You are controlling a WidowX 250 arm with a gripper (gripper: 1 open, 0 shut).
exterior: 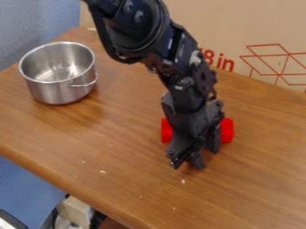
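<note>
My black gripper (191,154) hangs low over the wooden table, pointing down, in front of a red cylindrical object (226,131). The red thing shows on both sides of the gripper, its middle hidden behind it. Whether the fingers are open or shut on it cannot be made out. A steel pot (57,76) stands upright at the back left.
The wooden table (120,170) is clear to the front and right. A cardboard panel (257,54) with red printing stands behind. The table's left edge drops to a blue surface.
</note>
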